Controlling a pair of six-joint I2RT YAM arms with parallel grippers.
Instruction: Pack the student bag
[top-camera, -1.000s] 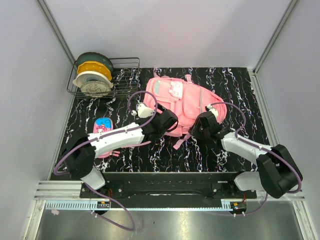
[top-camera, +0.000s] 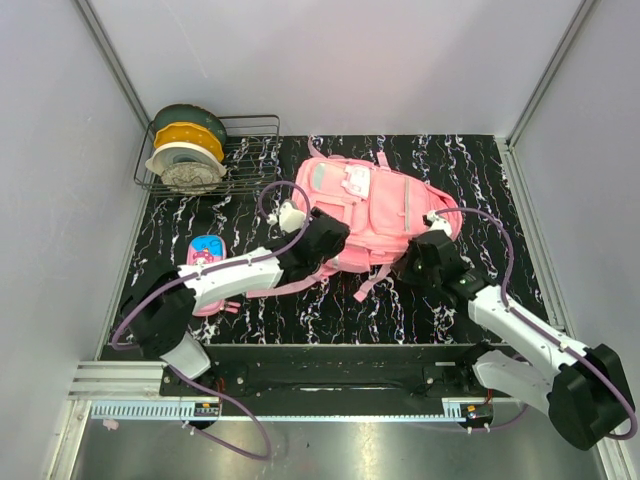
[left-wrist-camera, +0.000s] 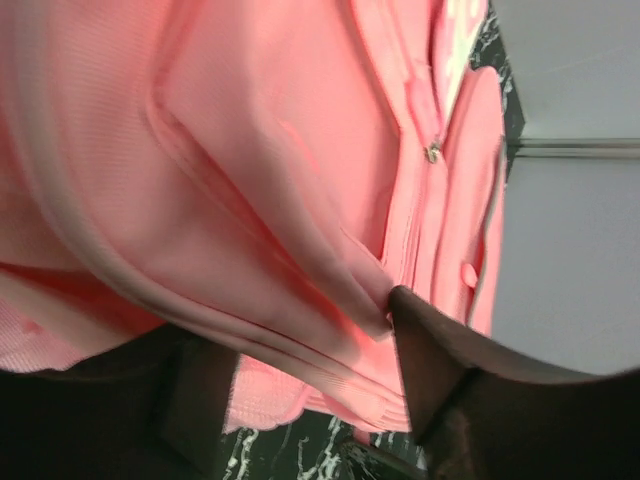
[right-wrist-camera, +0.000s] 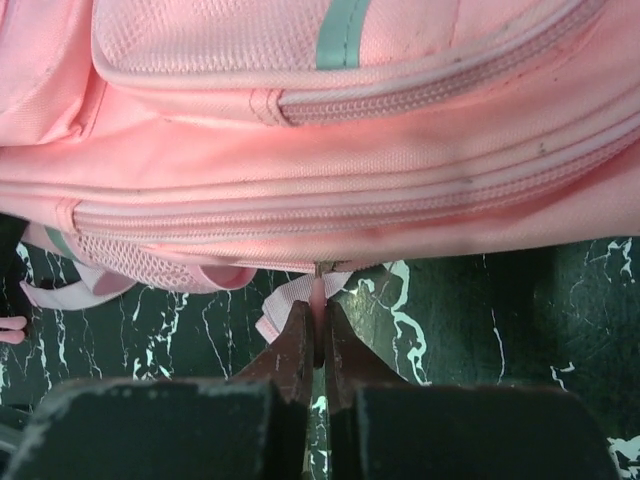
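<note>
The pink backpack lies on the black marbled table, with zippered pockets facing up. In the right wrist view, a thin pink zipper pull sits between the tips of my right gripper, which is shut on it just below the bag's main zipper. My left gripper is at the left part of the bag, its fingers apart with pink fabric spanning the gap; whether they touch it is unclear. A pink pencil case with a blue patch rests at the left, partly behind the left arm.
A wire rack with several plates stands at the back left. Loose pink straps trail from the bag's front edge. Bare table shows to the right of the bag.
My right gripper has moved right and slightly forward, and the near side of the bag has shifted with it. The left gripper has moved slightly left, its fingers now apart.
</note>
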